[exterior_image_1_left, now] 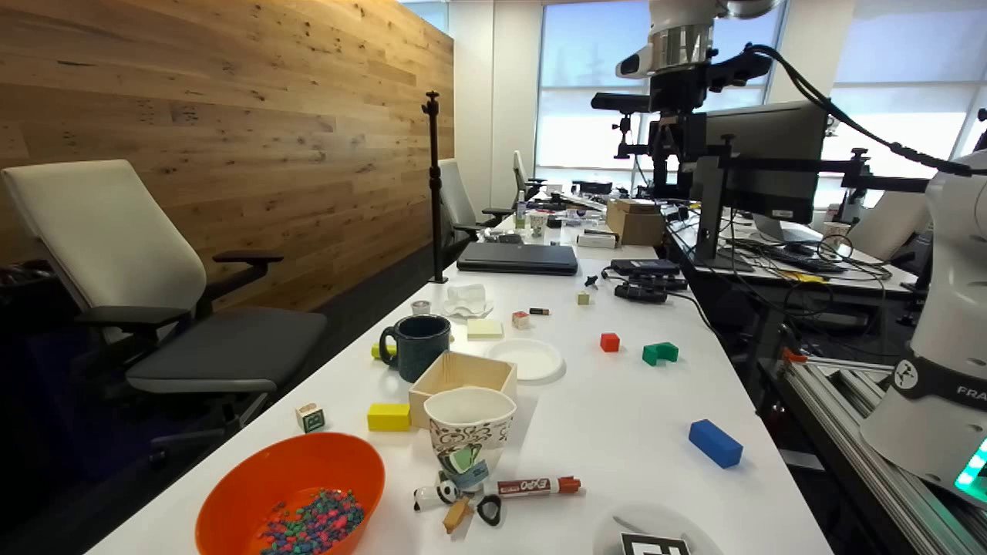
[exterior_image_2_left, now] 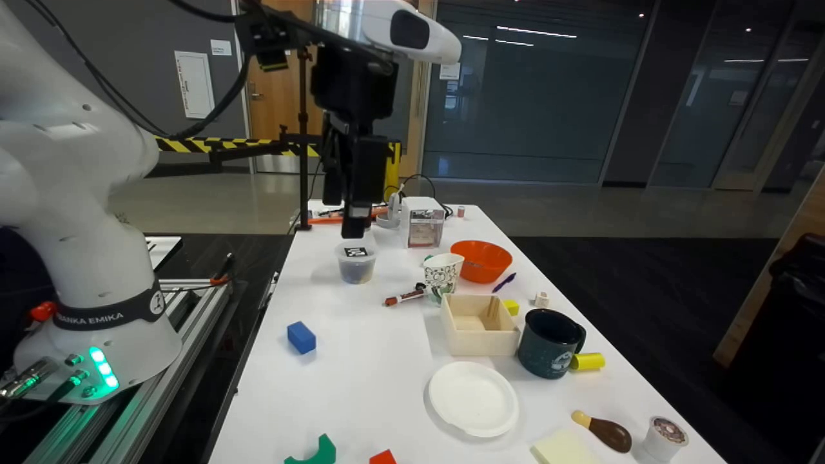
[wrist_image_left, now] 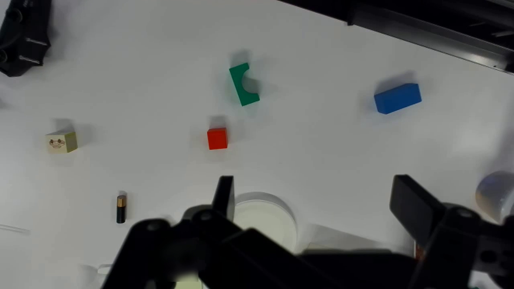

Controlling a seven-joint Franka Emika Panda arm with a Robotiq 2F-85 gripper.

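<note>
High above the table hangs my gripper, its two fingers spread wide apart in the wrist view with nothing held between them. Below it on the white table lie a red cube [wrist_image_left: 217, 139], a green arch block [wrist_image_left: 243, 86] and a blue block [wrist_image_left: 398, 98], all apart from each other. A white plate [exterior_image_2_left: 473, 399] rests beside a pale wooden box [exterior_image_2_left: 481, 343]. The dark mug [exterior_image_2_left: 550, 343] stands close to that box. A patterned paper cup [exterior_image_1_left: 469, 413] and an orange bowl [exterior_image_1_left: 288, 490] holding small coloured pieces are nearer exterior view 1.
An Expo marker [exterior_image_1_left: 538, 486], a yellow block [exterior_image_1_left: 389, 417] and a lidded tub [exterior_image_2_left: 356, 261] also occupy the table. At the far end in exterior view 1 sits a closed laptop [exterior_image_1_left: 517, 258]. Bare tabletop surrounds the blue block.
</note>
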